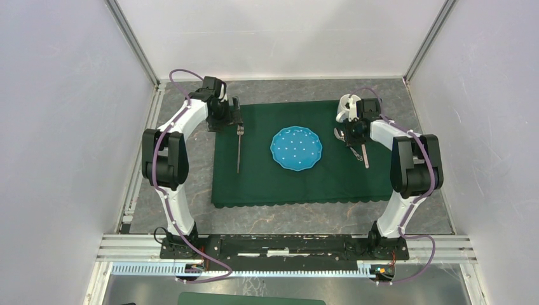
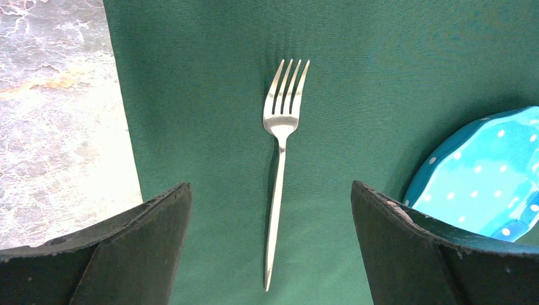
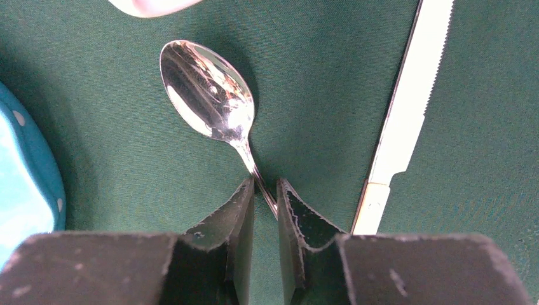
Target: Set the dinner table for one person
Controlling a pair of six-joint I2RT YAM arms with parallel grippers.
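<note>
A blue plate with white dots (image 1: pixel 296 148) sits near the middle of the green tablecloth (image 1: pixel 279 190). To its left lies the fork (image 2: pixel 277 184), tines away from me; my left gripper stands open above it, fingers wide apart on either side. Right of the plate, the spoon (image 3: pixel 204 89) lies slanted on the cloth. My right gripper is over its handle, part open, with a narrow gap between the fingertips and the handle running through it. The knife (image 3: pixel 400 121) rests farther right, apart from the fingers.
Behind the spoon stands a white cup (image 1: pixel 344 109), partly hidden by the right gripper. Grey stone tabletop (image 1: pixel 286 220) surrounds the cloth. Bare cloth separates the fork, plate and spoon.
</note>
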